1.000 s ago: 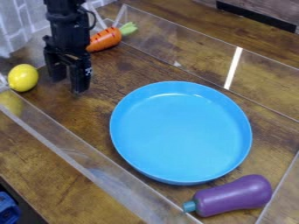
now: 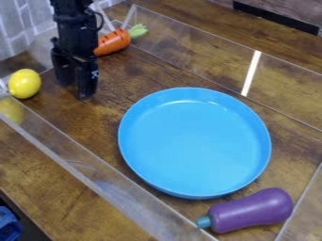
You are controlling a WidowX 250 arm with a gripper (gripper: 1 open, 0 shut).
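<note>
My black gripper (image 2: 75, 77) hangs at the upper left, low over the wooden table, open, with its fingers partly dark and hard to make out. It is just right of a yellow lemon (image 2: 24, 83). An orange carrot (image 2: 113, 41) with a green top lies behind it. A large blue plate (image 2: 194, 141) fills the middle right, and a purple eggplant (image 2: 249, 211) lies at the bottom right.
Clear plastic walls (image 2: 145, 202) border the work area. Bare wood (image 2: 176, 66) lies between the carrot and the plate, and left of the plate.
The gripper has shifted very slightly. The objects look unmoved.
</note>
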